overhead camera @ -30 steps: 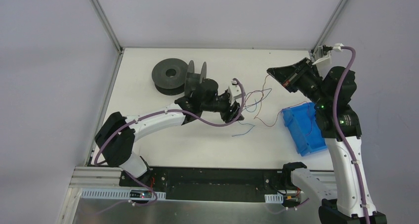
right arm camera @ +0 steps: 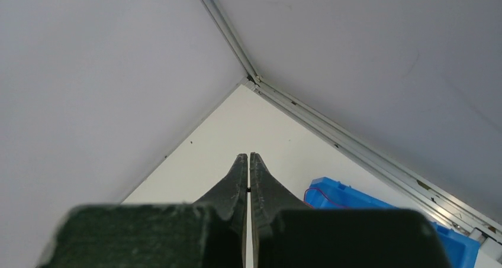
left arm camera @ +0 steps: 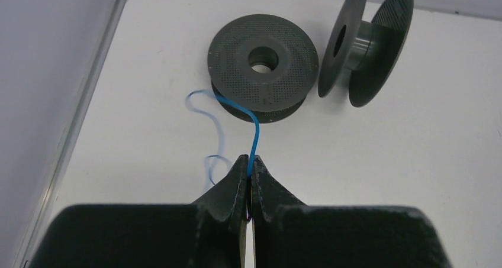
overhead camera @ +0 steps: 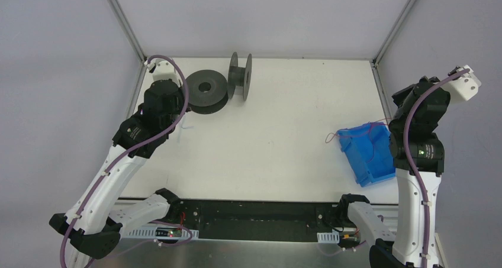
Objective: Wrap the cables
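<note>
The thin blue cable (left arm camera: 256,132) is pinched between the tips of my left gripper, which is shut; its loose length curls pale over the table beside the grey lying spool (left arm camera: 263,96). My right gripper is shut, with no cable clearly visible at its tips. A red cable (overhead camera: 331,138) loops out over the blue bin (overhead camera: 370,161) and runs up to the right arm, where its end is hidden. In the top view, both grippers' fingertips are largely hidden by the arms.
A second grey spool (overhead camera: 240,76) stands on its edge by the lying one. The middle of the white table (overhead camera: 278,144) is bare. Walls close in on the left, back and right.
My left arm has swung left to the spools, drawing the blue cable away from the red. My right arm has moved right, and the tangle mid-table is gone, the red now by the bin.
</note>
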